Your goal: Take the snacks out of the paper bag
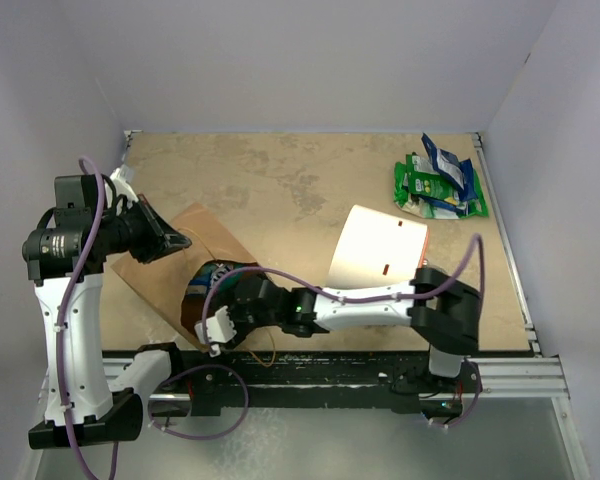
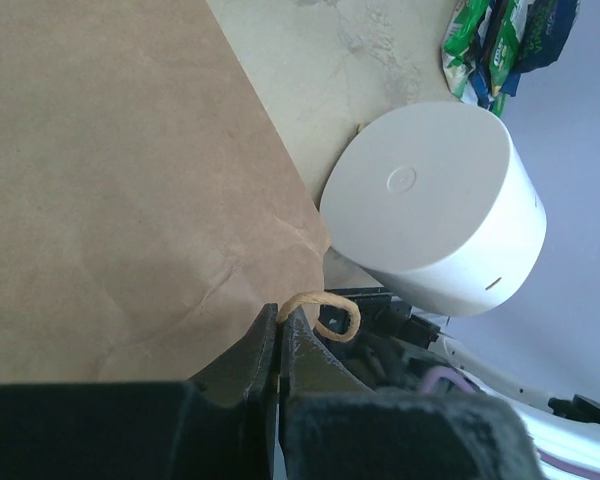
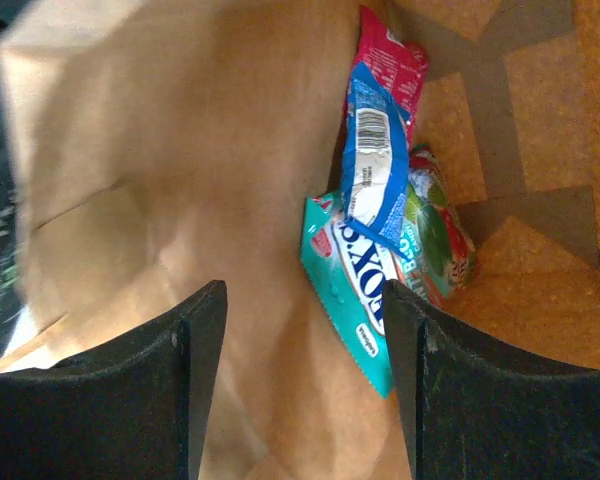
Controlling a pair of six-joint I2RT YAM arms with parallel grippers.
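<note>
The brown paper bag point(image 1: 208, 230) lies on its side at the left of the table, mouth towards the front. My left gripper point(image 1: 183, 241) is shut on its cord handle point(image 2: 320, 298), whose loop sticks out from the fingertips. In the right wrist view my right gripper stands open at the bag's mouth, nothing between its fingers. Beyond it, inside the bag, are a teal snack pack point(image 3: 358, 275) with large letters, a blue pack point(image 3: 373, 150) with a barcode, and a red wrapper point(image 3: 392, 62). The right arm covers much of the bag's mouth from above.
Several green and blue snack packs point(image 1: 440, 185) lie piled at the back right. A white cylindrical container point(image 1: 378, 245) lies on its side right of the bag, close to the right arm. The table's back middle is clear.
</note>
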